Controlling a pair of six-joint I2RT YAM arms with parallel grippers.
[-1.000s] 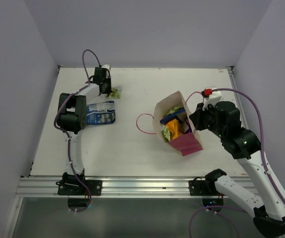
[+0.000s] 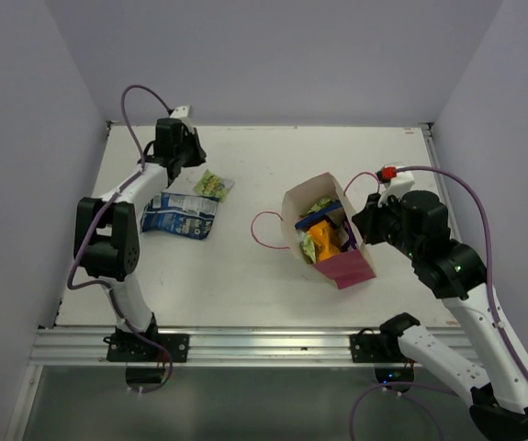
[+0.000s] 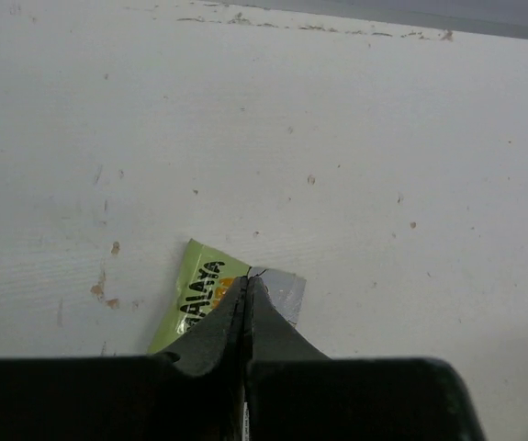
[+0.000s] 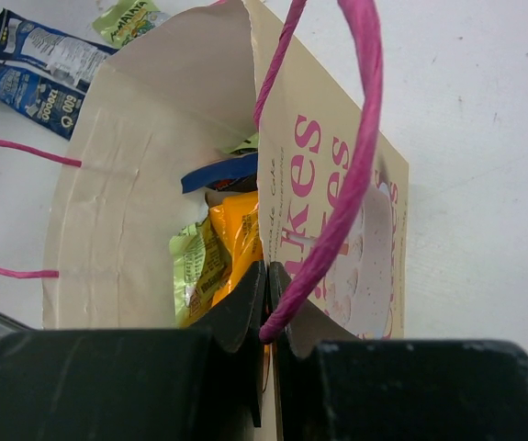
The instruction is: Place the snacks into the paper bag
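Note:
The green Himalaya mints packet (image 2: 213, 186) lies flat on the table's left half, below and to the right of my left gripper (image 2: 198, 160) in the top view. In the left wrist view that packet (image 3: 210, 287) is partly hidden behind the fingertips; they are closed together with nothing between them. Just below it lies a blue snack packet (image 2: 179, 215). The paper bag (image 2: 293, 204) stands tilted, its mouth facing left, with several snacks inside. My right gripper is shut on the rim of its wall, beside a pink handle.
A pink handle (image 2: 256, 231) loops out from the bag's left side over the table. The middle of the white table (image 2: 236, 285) is clear. Walls close in the left, back and right sides.
My left gripper has risen away from the table. The green packet shifted a little and turned, and the blue packet turned too. My right arm stays nearly still.

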